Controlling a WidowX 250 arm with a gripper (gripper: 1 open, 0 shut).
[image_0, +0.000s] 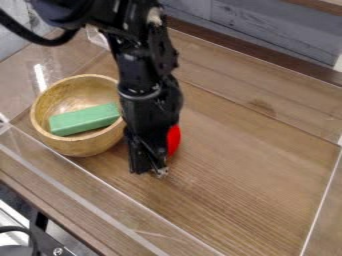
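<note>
The black arm hangs down from the top left, its gripper (147, 160) low over the wooden table, just right of a wooden bowl (60, 98). A red object (174, 140) shows at the right side of the gripper, mostly hidden behind it. The fingers are dark and overlap, so whether anything sits between them is hard to see. The bowl holds a green block (83, 119).
The wooden table (261, 170) is clear to the right and front. A wall (254, 40) runs along the back. Cables and a metal frame lie at the lower left.
</note>
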